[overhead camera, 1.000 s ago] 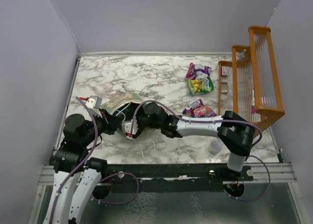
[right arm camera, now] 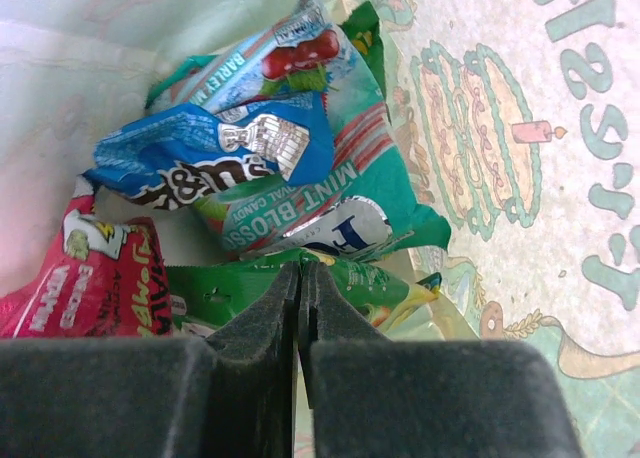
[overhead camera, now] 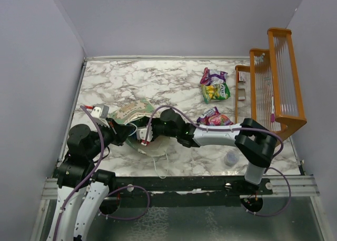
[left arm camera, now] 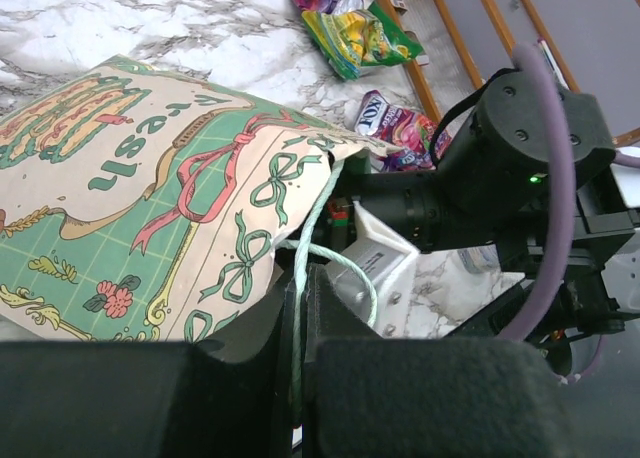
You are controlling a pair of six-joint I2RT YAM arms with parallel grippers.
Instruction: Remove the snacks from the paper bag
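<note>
The printed paper bag (left arm camera: 120,198) lies on its side, its mouth towards the right arm. My left gripper is shut on the bag's pale twisted handle (left arm camera: 318,213). Inside the bag, my right gripper is shut on a green snack pack (right arm camera: 240,283), whose top edge is pinched between the fingertips; its lower part is hidden behind the fingers. Beyond it in the right wrist view lie a teal mint candy pack (right arm camera: 350,193), a blue pack (right arm camera: 220,148) and a red pack (right arm camera: 100,278).
On the marble table (overhead camera: 152,80) lie a purple pack (overhead camera: 214,77), a yellow-green pack (overhead camera: 216,92) and a red-purple pack (overhead camera: 214,117). A wooden rack (overhead camera: 287,78) stands at the right, with a clear round item (overhead camera: 231,158) at the front right. The table's back middle is free.
The left gripper keeps the handle; the bag's opening shifts slightly.
</note>
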